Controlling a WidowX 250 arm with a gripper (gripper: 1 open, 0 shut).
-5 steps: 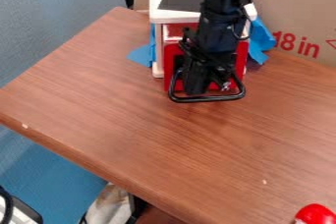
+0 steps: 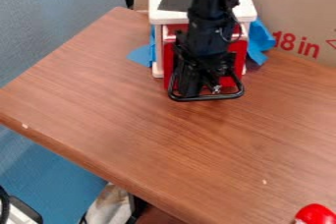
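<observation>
A black robot arm with its gripper hangs at the top centre, in front of a red and white box-like structure with blue pieces on either side. The gripper end is low, near the table, within a black looped frame. Its fingers are too dark to tell whether they are open or shut, or whether anything is between them.
A red round object lies at the bottom right corner. A cardboard panel stands at the back right. The left and centre of the wooden table are clear, with its edge running diagonally.
The arm has shifted slightly to the left over the last second. The other things look the same.
</observation>
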